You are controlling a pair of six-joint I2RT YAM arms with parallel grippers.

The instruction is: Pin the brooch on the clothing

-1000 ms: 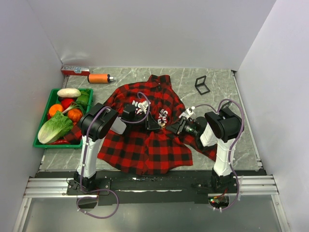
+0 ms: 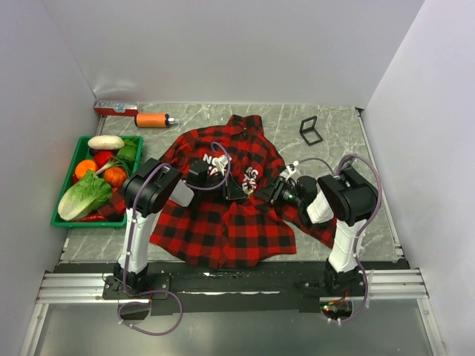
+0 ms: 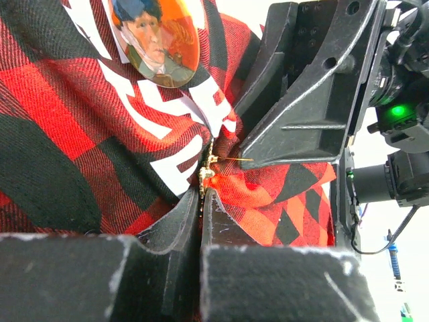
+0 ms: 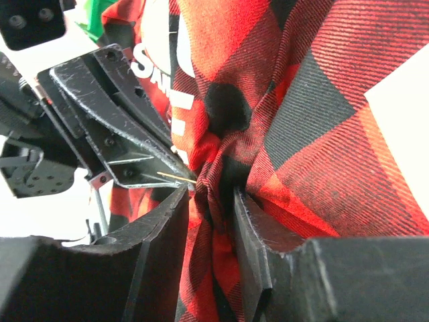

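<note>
In the left wrist view my left gripper is shut on a small gold brooch, seen edge-on. Its thin pin points right, towards a finger of the right gripper. Red-and-black plaid clothing with white lettering lies behind it. In the right wrist view my right gripper stands partly open around a raised fold of the clothing. The pin reaches from the left gripper's side to this fold. Whether it passes through the cloth, I cannot tell. From the top view, both grippers nearly meet over the shirt's chest.
An oval portrait badge rests on the cloth above the left fingers. A green vegetable basket is at the left, with an orange bottle and a box behind. A black open case stands at the back right.
The right arm has shifted very slightly, its gripper staying beside the left one. My left arm and the shirt look the same as before.
</note>
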